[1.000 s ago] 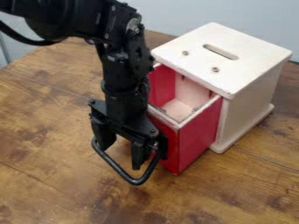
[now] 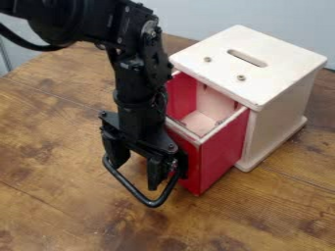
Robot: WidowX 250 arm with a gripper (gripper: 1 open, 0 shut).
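A pale wooden box (image 2: 268, 69) with a slot and two screws on top has a red-fronted drawer (image 2: 218, 156) pulled out toward the lower left, showing a pale, empty-looking interior. The black gripper (image 2: 147, 169) is low in front of the drawer's left part, close to or against its red front. Its black body hides part of the drawer, and whether its fingers are open or shut cannot be made out.
The wooden table (image 2: 59, 196) is clear to the left and in front. A pale wall stands behind the table's back edge, and a cable loops at the upper left.
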